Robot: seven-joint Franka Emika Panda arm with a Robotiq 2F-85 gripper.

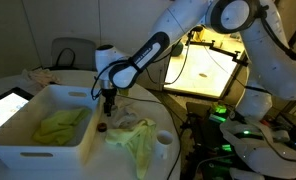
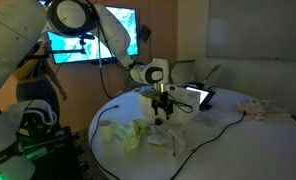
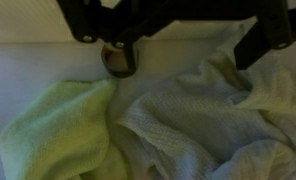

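Note:
My gripper (image 1: 107,102) is over the table just right of the white box, low above a greyish-white cloth (image 1: 122,113). In the wrist view its fingers (image 3: 270,38) stand wide apart, with no object gripped. Below and partly between them spreads the crumpled greyish cloth (image 3: 203,125). A yellow-green cloth (image 3: 63,130) lies left of it there, and appears nearer the front in the first exterior view. Near the left finger is a small dark ring (image 3: 119,60), perhaps a tape roll. Another green cloth (image 1: 60,127) lies inside the white box (image 1: 50,152).
A white cup (image 1: 163,143) stands right of the yellow-green cloth. At the back left are a pinkish cloth (image 1: 43,76) and a lit screen (image 1: 4,108). A black cable (image 2: 203,145) crosses the table. The box wall stands close beside my gripper.

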